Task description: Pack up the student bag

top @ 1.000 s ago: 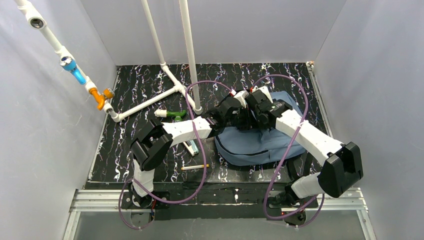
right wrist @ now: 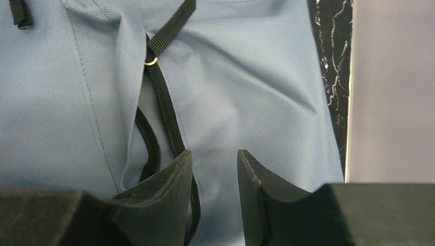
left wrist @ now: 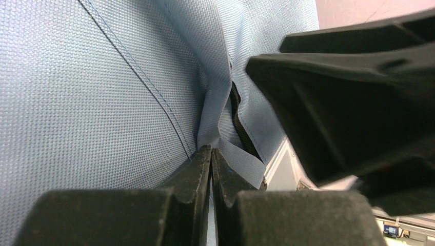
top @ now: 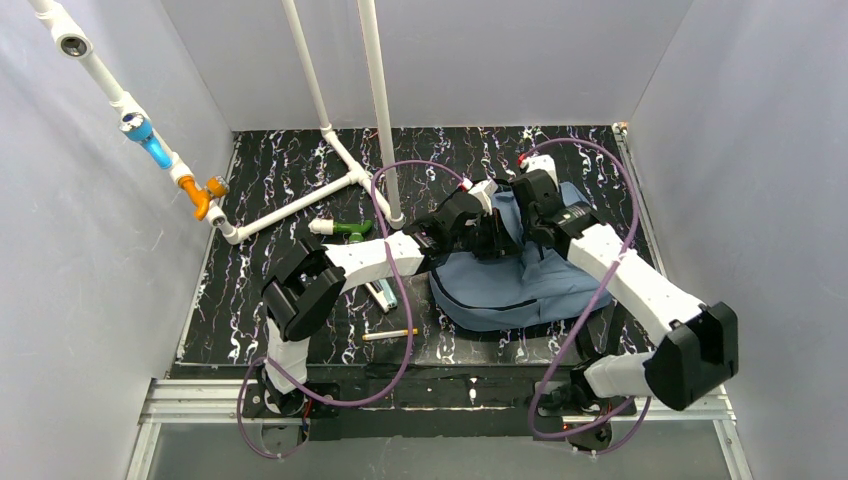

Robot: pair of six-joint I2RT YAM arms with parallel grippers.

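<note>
The blue-grey bag (top: 510, 290) lies on the right half of the table, its upper part partly hidden by both arms. In the left wrist view its cloth (left wrist: 102, 102) is folded around a zipper (left wrist: 241, 120). My left gripper is shut against the cloth, with nothing visible between its fingertips. Large in that view are black fingers (left wrist: 318, 102) of the other gripper. My right gripper is part open over the bag, its fingers apart and empty. Below it run the dark zipper (right wrist: 166, 105) and a black strap (right wrist: 174, 25).
Left of the bag lie a pencil-like stick (top: 390, 334), a pale blue and white item (top: 382, 294) and a green-and-white object (top: 342, 228). White pipes (top: 300, 203) stand at the back left. Walls close in the sides. The two grippers are very near each other.
My right gripper has shifted right, away from the left one. The left arm stays in place, and the bag looks nearly unchanged.
</note>
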